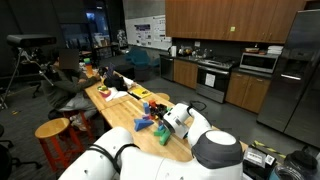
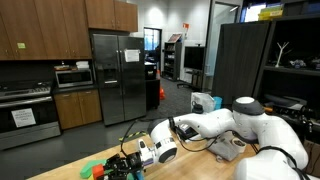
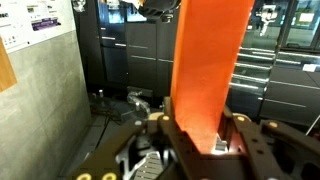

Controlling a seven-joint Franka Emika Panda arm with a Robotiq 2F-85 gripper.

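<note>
A long, smooth orange-red object point(image 3: 205, 70) fills the middle of the wrist view, rising from between the black fingers. My gripper is shut on its lower part. It is a long rectangular toy block. In exterior view 2 the arm reaches down to the wooden table, and the dark gripper point(image 2: 125, 163) is low among coloured things. Exterior view 1 shows a blue piece point(image 1: 143, 124) and a green piece point(image 1: 164, 131) on the table near the arm; the blue one is a triangular wedge.
The wooden table point(image 1: 178, 152) extends around the arm, with more small items toward its far left end. Red stools point(image 1: 52, 129) stand along its left side. Kitchen cabinets, an oven point(image 1: 212, 80) and a fridge are well beyond, across open floor.
</note>
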